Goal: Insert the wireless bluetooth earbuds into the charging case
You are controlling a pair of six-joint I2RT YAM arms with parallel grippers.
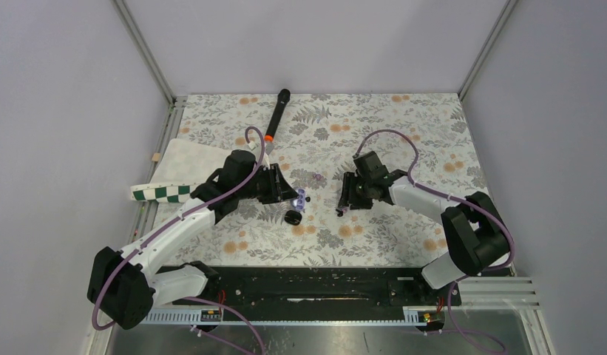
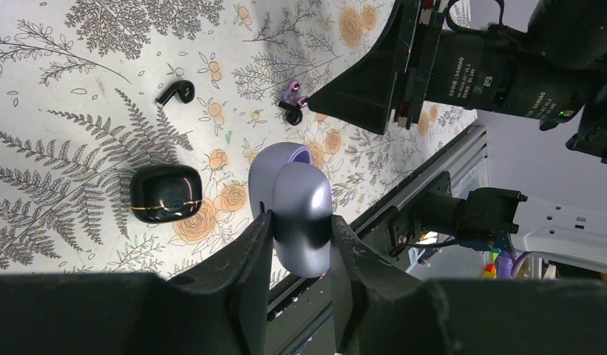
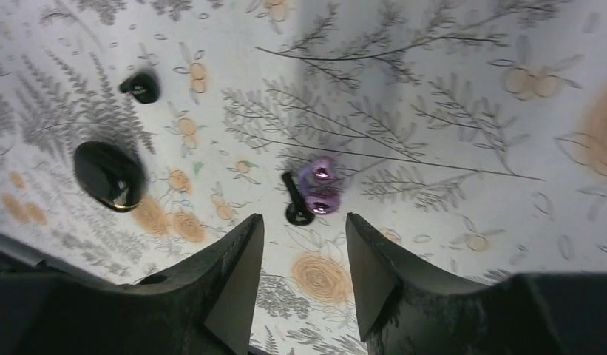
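Observation:
A lilac charging case (image 2: 300, 214) with its lid open is held in my left gripper, which is shut on it. My right gripper hangs open over the patterned cloth. Just beyond its fingertips lie a purple clip-shaped earbud (image 3: 322, 200) and a black earbud (image 3: 299, 214), close together. Another black earbud (image 2: 183, 92) lies apart, near a closed black case (image 2: 167, 194). A small purple item (image 1: 318, 176) lies farther back in the top view.
A black microphone (image 1: 279, 111) lies at the back. A white pad (image 1: 182, 163) and a green-checked strip (image 1: 156, 193) are at the left. The back right of the cloth is clear.

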